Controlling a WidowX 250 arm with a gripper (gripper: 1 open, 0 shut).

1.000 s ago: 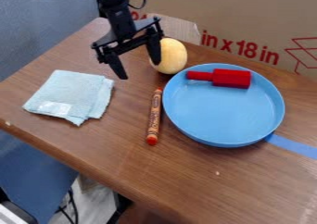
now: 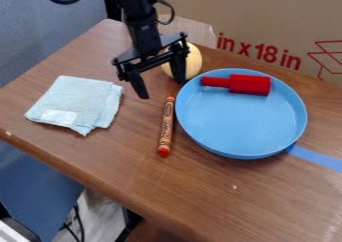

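Note:
My black gripper [image 2: 158, 70] hangs over the back middle of the table, fingers apart and pointing down, with nothing seen between them. Partly hidden behind it is a round pale yellow object [image 2: 190, 59]. A light blue folded cloth [image 2: 70, 106] lies to the left. An orange marker with a red end [image 2: 167, 125] lies lengthwise below the gripper, left of a blue plate [image 2: 241, 126]. A red object with a short handle [image 2: 247, 84] rests on the plate's back part.
A cardboard box [image 2: 267, 26] stands at the back. A blue tape strip [image 2: 318, 159] runs right of the plate. The wooden table's front [image 2: 160, 196] is clear; its left edge drops to the floor.
My gripper has moved a little down and to the right, covering more of the yellow object. The things on the table have not visibly moved.

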